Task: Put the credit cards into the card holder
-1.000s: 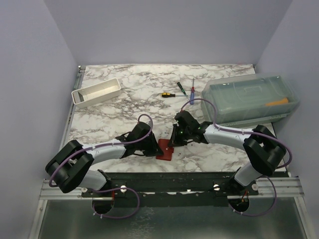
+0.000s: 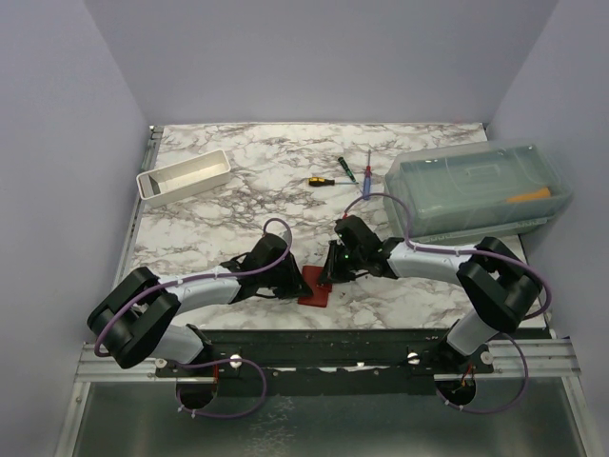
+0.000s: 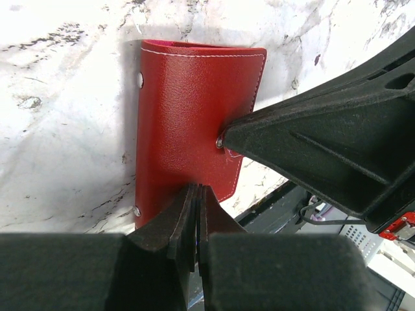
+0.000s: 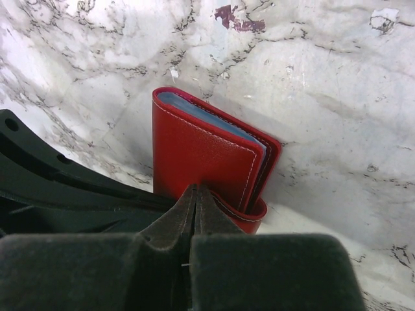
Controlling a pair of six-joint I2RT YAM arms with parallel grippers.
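Note:
A red leather card holder (image 2: 315, 287) with white stitching lies closed on the marble table, near its front edge. The right wrist view shows pale clear sleeves inside the folded holder (image 4: 194, 142) and its strap (image 4: 243, 214) bent up at the side. My left gripper is shut, its tips at the holder's surface. From the other side my right gripper is shut too, its tips at the strap by the snap. Nothing clearly shows between either gripper's fingers, apart from the strap edge beside the right tips. I see no loose credit cards.
At the back left stands an empty-looking white tray (image 2: 186, 178). Several screwdrivers, one yellow and black (image 2: 328, 181), lie at the back middle. A lidded clear bin (image 2: 471, 190) fills the right rear. Marble left of the holder is clear.
Only the right gripper has shifted, slightly down and toward the holder's strap. The left arm and the holder look unmoved.

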